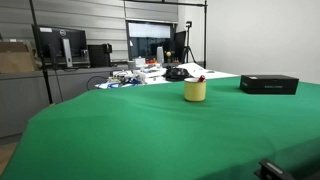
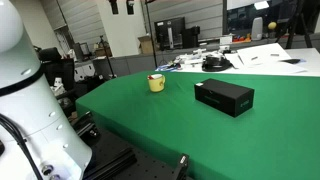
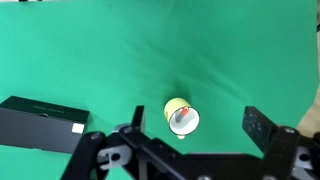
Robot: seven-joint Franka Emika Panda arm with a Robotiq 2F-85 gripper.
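A pale yellow cup (image 1: 194,91) stands upright on the green table. In the wrist view I look down into the cup (image 3: 179,106), where a small red and white item (image 3: 183,113) lies inside. The cup (image 2: 156,86) also shows in the second exterior view, with red at its rim. My gripper is open and well above the table, its fingers spread wide with nothing held. In that view the cup appears between the fingers, nearer the left one.
A black box (image 2: 224,97) lies on the green table (image 1: 150,130), away from the cup; the wrist view shows this box (image 3: 42,124) at the left. Papers and clutter (image 2: 262,58) cover the far end. Around the cup the cloth is clear.
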